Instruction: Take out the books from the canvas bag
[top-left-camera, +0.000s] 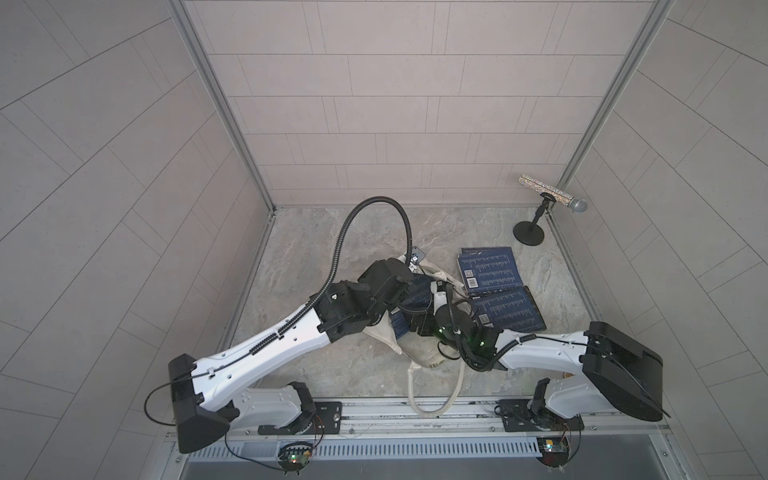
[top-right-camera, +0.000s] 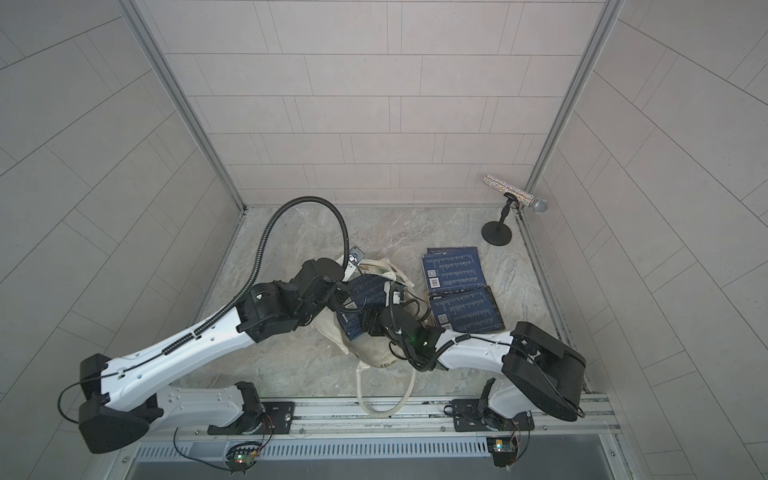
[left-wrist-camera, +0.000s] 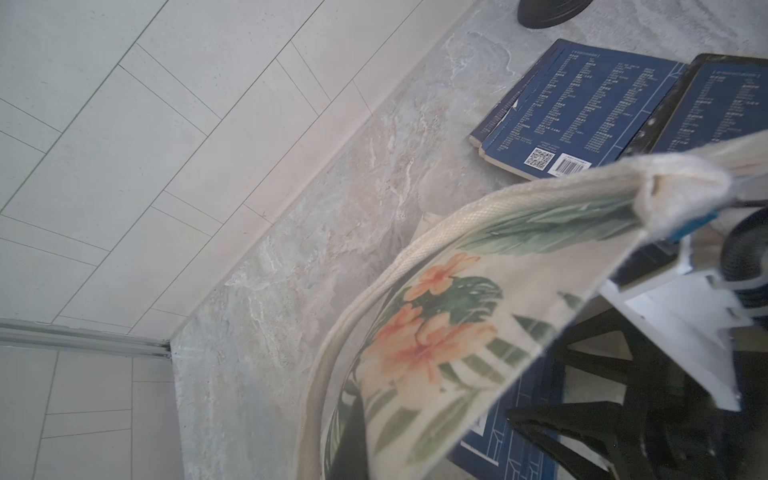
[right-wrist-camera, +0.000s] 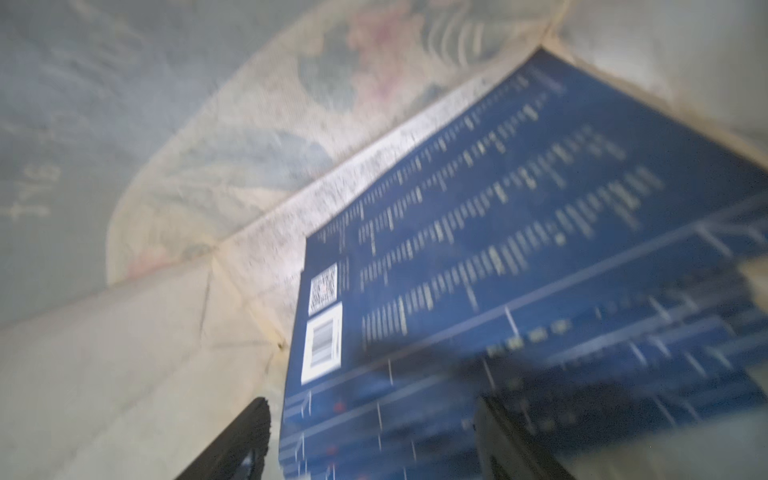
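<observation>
The canvas bag (left-wrist-camera: 432, 344) is pulled open, its flowered lining showing. My left gripper (top-left-camera: 408, 264) is at its back-left rim; in the left wrist view a dark shut finger meets the raised cloth, which appears pinched in it. My right gripper is inside the bag, open, fingers either side of the lower edge of a blue book (right-wrist-camera: 480, 240), with no grip on it. Two more groups of blue books (top-left-camera: 488, 268) (top-left-camera: 508, 312) lie on the surface right of the bag.
A microphone on a black stand (top-left-camera: 529, 232) stands at the back right. Bare marble surface (top-left-camera: 304, 248) lies left and behind. Tiled walls close the sides and back. The bag's strap (top-left-camera: 436, 412) hangs over the front edge.
</observation>
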